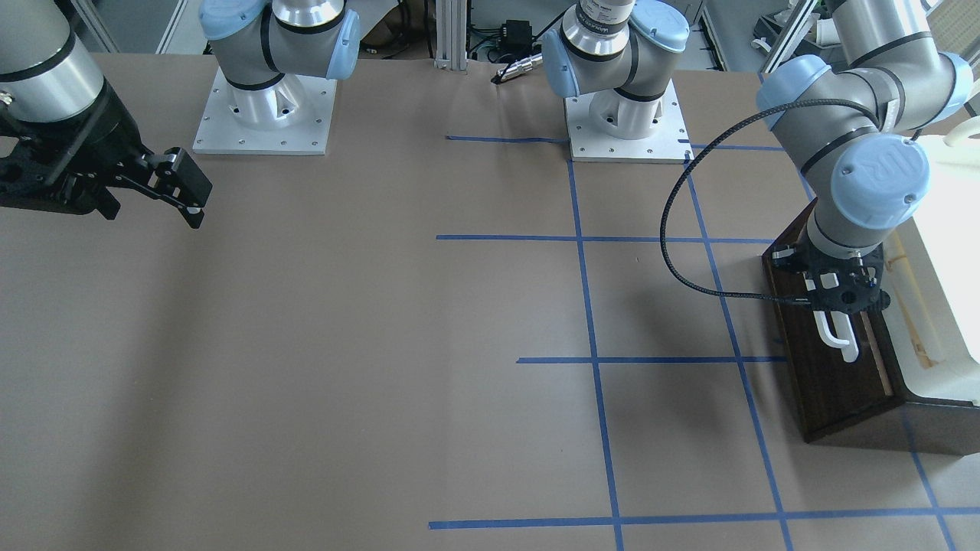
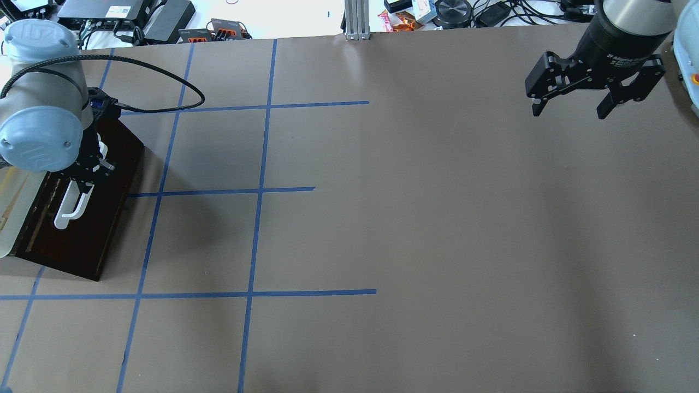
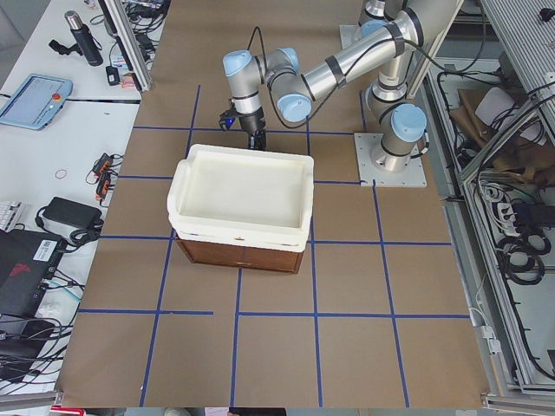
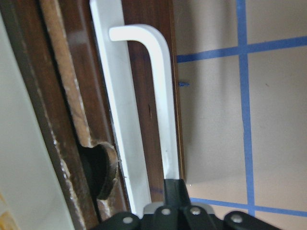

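Note:
A dark wooden box [image 1: 831,399] with a white lid or liner [image 3: 240,192] has a white bar handle [image 4: 160,96] on a white strip [image 4: 122,120], shown close in the left wrist view. My gripper is at the handle's lower end in that view, its black fingers shut on nothing. In the front view my wrist sits over the box's side, with the handle [image 1: 831,335] showing below it.
A second arm's black gripper [image 2: 570,91] hangs at the other side of the table. Other arms stand at the back. The taped floor beside the box [image 1: 643,413] is clear.

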